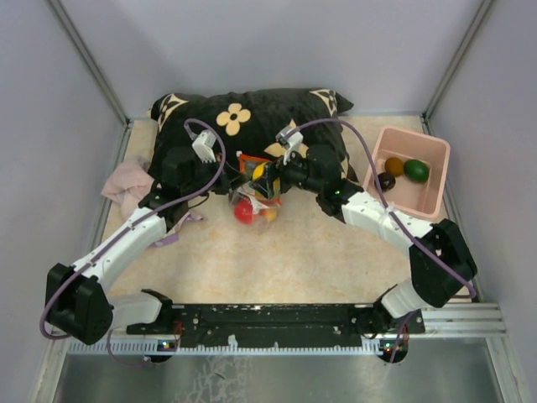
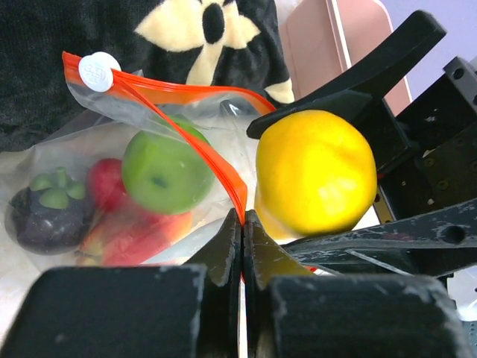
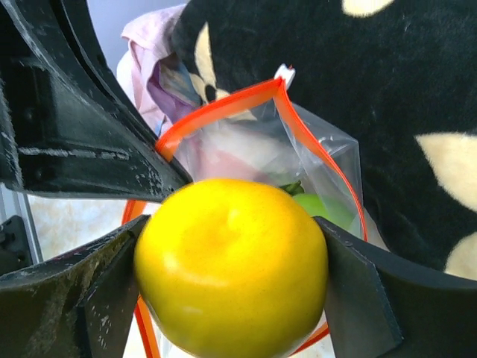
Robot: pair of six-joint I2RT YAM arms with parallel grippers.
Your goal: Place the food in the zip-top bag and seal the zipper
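The zip top bag (image 2: 149,101) with orange zipper lies open at the centre, holding a green apple (image 2: 160,168), red fruit (image 2: 138,239) and a dark eggplant-like item (image 2: 45,224). My left gripper is shut on the bag's orange edge. At the bag's opening, a yellow toy fruit (image 3: 231,268) sits between the fingers of my right gripper (image 1: 267,176), which stand wide apart round it; whether they grip it is hard to tell, though it fills the space between them.
A pink bin (image 1: 407,201) with several items stands on the right. A black flowered cushion (image 1: 210,109) lies behind the bag, and a pink cloth (image 1: 126,180) at the left. The front of the table is clear.
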